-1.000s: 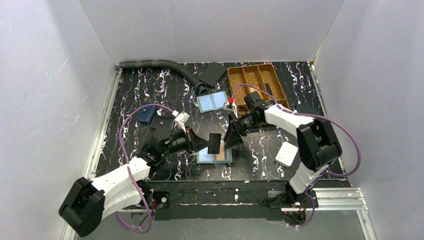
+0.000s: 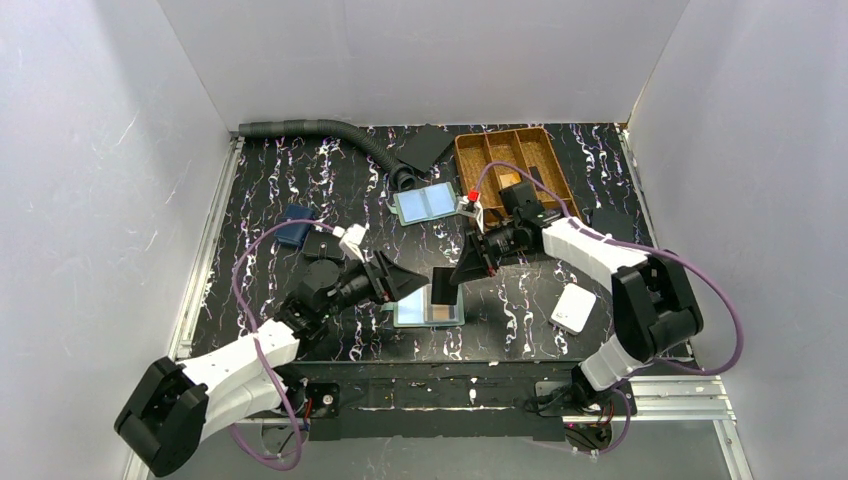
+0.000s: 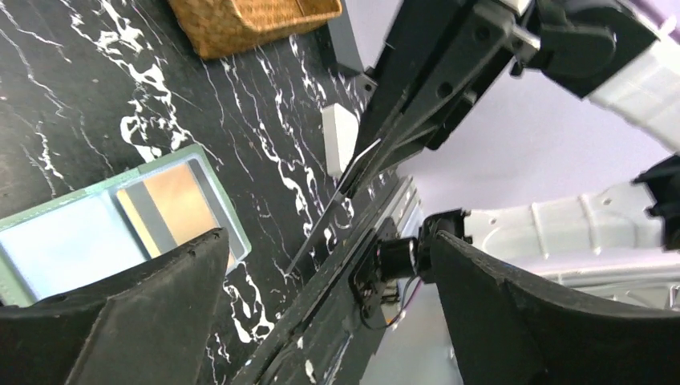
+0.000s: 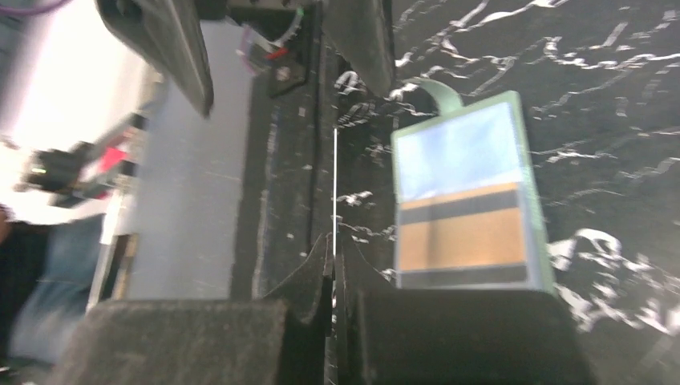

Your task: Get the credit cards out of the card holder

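A thin dark card (image 2: 444, 286) hangs from my shut right gripper (image 2: 462, 262) above a green-framed card holder (image 2: 410, 310); in the left wrist view it appears edge-on (image 3: 319, 223), in the right wrist view as a thin pale line between the fingers. The holder (image 3: 76, 233) has a light blue side and a side with a tan, dark-striped card (image 3: 172, 208). My left gripper (image 2: 404, 280) is open just left of the held card, with nothing between its fingers.
A second blue holder (image 2: 426, 203) lies behind. An orange compartment tray (image 2: 470, 160) is at the back right, a white object (image 2: 572, 308) at the right, a dark blue wallet (image 2: 295, 226) at the left.
The dark card was at my left gripper and is now in my right gripper, moved slightly rightward. The left gripper has opened and drawn a little away from it.
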